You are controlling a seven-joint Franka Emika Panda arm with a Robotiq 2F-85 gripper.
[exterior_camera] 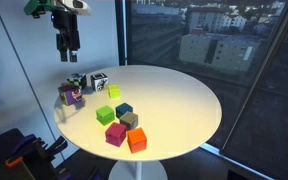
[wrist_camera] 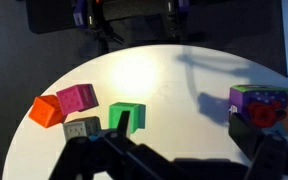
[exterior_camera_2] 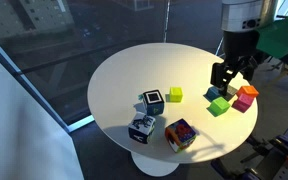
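Note:
High above the left side of the round white table, my gripper [exterior_camera: 69, 56] hangs with its fingers spread wide in the wrist view and nothing between them; it is open. Below it lies bare tabletop, a green cube [wrist_camera: 127, 117] on one side and a multicoloured patterned cube [wrist_camera: 262, 106] on the other. Close to the green cube are a magenta cube [wrist_camera: 76, 98], an orange cube [wrist_camera: 47, 111] and a grey-brown cube [wrist_camera: 82, 128]. A dark blue cube [exterior_camera: 124, 108] sits beside the grey-brown one. Apart from these stands a yellow-green cube [exterior_camera_2: 175, 94].
Two more patterned cubes, one dark-framed [exterior_camera_2: 153, 102] and one black and white [exterior_camera_2: 142, 127], stand near the patterned one [exterior_camera_2: 180, 136]. The right side of the tabletop [exterior_camera_2: 124, 75] is empty. A window borders the room behind the table.

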